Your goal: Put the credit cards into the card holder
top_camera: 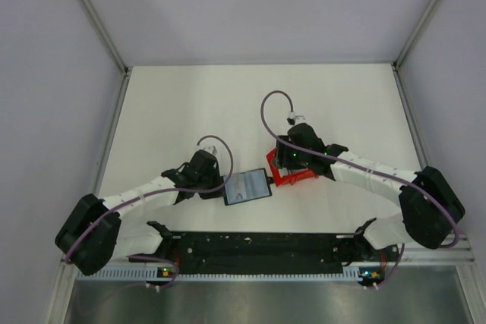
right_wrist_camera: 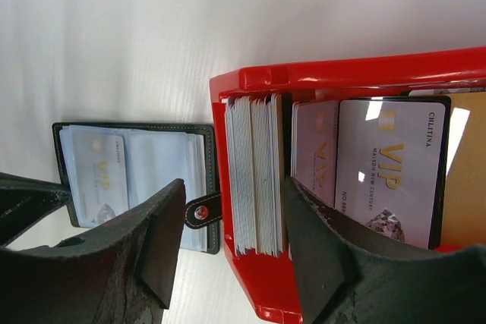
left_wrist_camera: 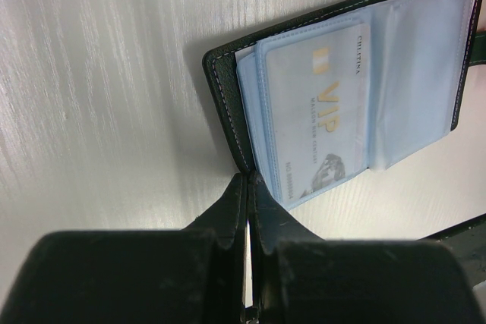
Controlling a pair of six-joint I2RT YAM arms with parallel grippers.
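The open card holder [top_camera: 250, 186] lies on the white table, a VIP card [left_wrist_camera: 315, 111] under one of its clear sleeves. My left gripper is shut, its tips at the holder's dark edge [left_wrist_camera: 224, 104]. My right gripper is open over the left end of a red card box [right_wrist_camera: 334, 70], one finger either side of a stack of card edges [right_wrist_camera: 254, 165]. Further VIP cards [right_wrist_camera: 387, 157] and a gold card [right_wrist_camera: 465, 187] lie in the box.
The white table [top_camera: 197, 104] is clear behind both arms and at the sides. The box stands just right of the holder, beside its strap.
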